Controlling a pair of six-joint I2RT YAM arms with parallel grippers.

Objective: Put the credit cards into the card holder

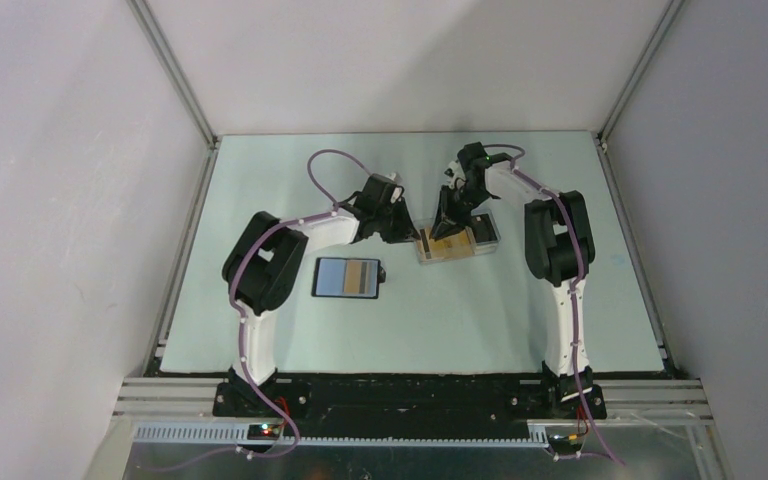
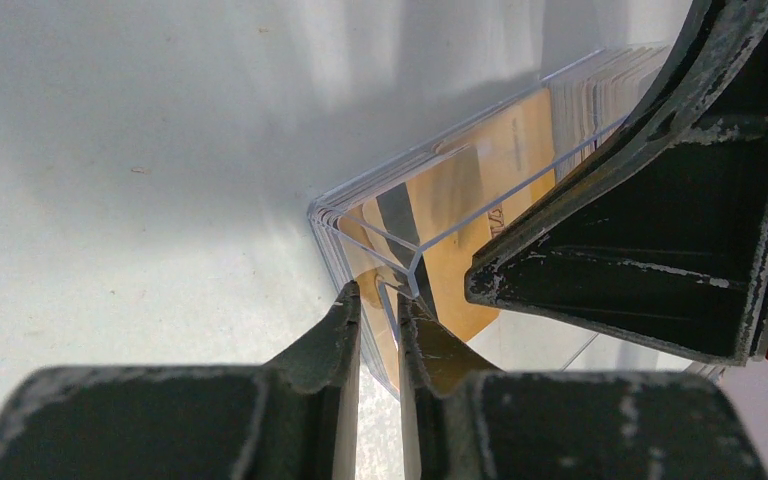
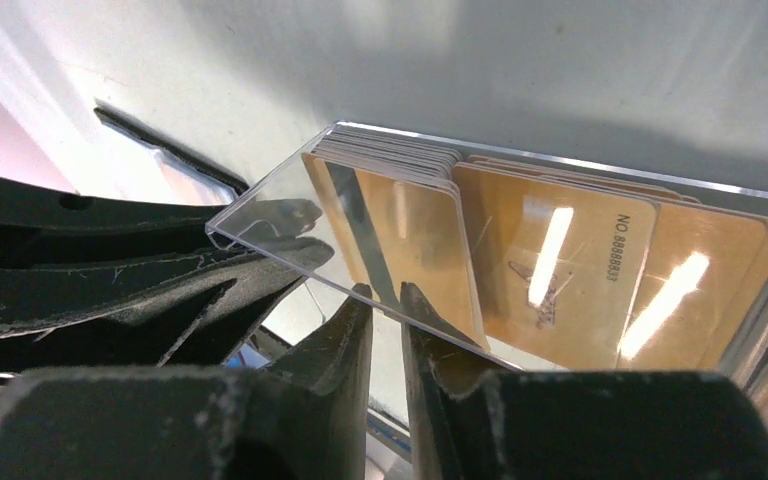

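Observation:
A clear, open, box-shaped card holder (image 1: 450, 257) lies right of the table's middle. Gold cards (image 3: 560, 265) with a dark stripe on one show through it; the cards overlap one another. At the holder's left end, my left gripper is shut on a clear corner. My right gripper is at the clear front wall of the holder, with a narrow gap between its fingers. A large finger (image 2: 650, 230) of the right gripper looms over the holder in the left wrist view.
A black-rimmed case (image 1: 313, 277) with blue and tan card-like panels lies in front of the left gripper. Something dark shows through the holder's right end. The table's front right is bare.

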